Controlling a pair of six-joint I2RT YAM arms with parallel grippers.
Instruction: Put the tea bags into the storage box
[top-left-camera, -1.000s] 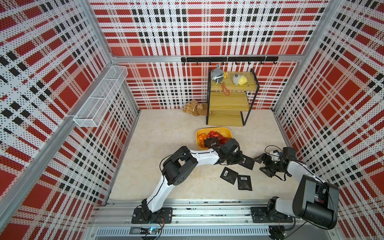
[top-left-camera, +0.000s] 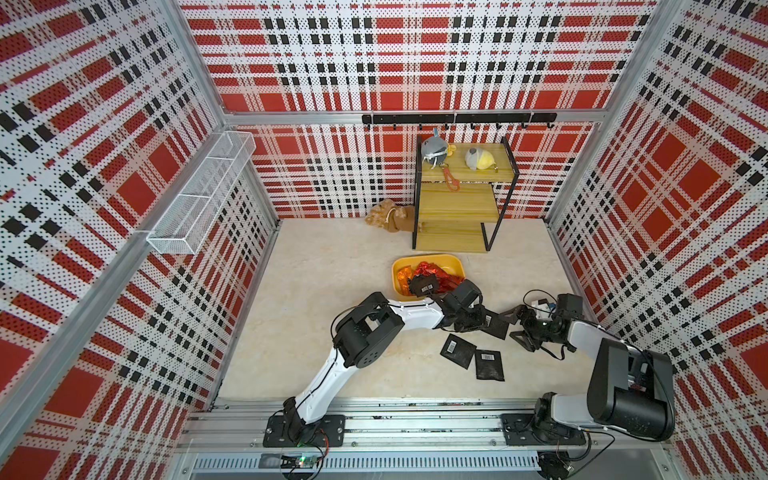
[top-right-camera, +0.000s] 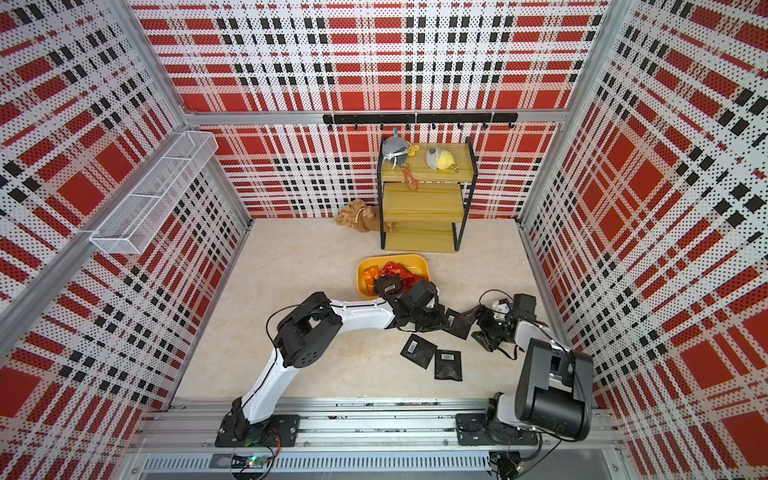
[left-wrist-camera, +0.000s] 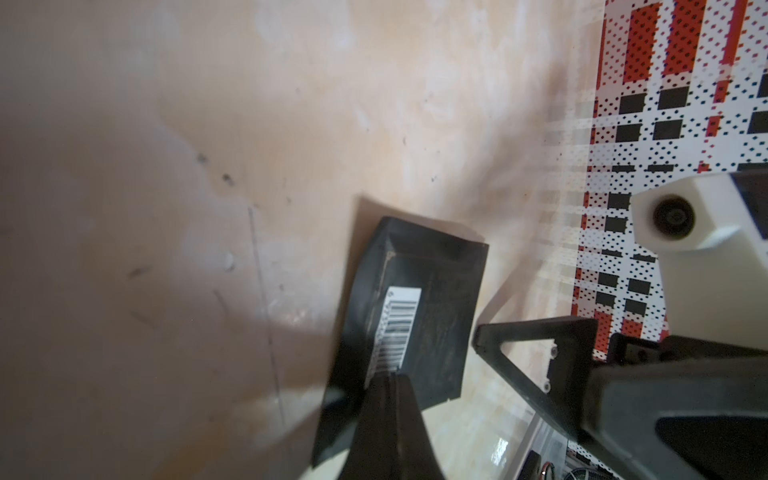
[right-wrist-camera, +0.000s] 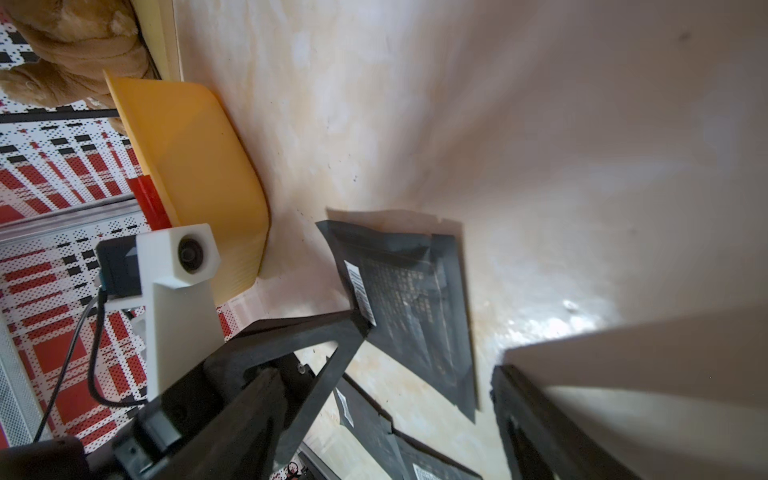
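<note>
A black tea bag (top-left-camera: 496, 325) with a barcode lies between my two grippers. In the left wrist view my left gripper has its fingers together over the near end of that bag (left-wrist-camera: 436, 308); whether an edge is pinched cannot be told. My right gripper is open at the bag's other side, fingers spread, nothing gripped. Two more tea bags lie flat nearer the front, one (top-left-camera: 457, 351) left of the other (top-left-camera: 489, 365). The yellow storage box (top-left-camera: 397, 273) stands behind the left gripper, holding a dark bag (top-left-camera: 424, 285) among orange and red packets.
Behind the box is a wooden shelf (top-left-camera: 457, 201) with plush toys on top, and a brown plush (top-left-camera: 389, 216) sits beside it. A white wire basket (top-left-camera: 200, 196) hangs on the left wall. The table's left side is clear.
My right gripper has shifted slightly left, closer to the bag between the arms. The left arm has moved a little right.
</note>
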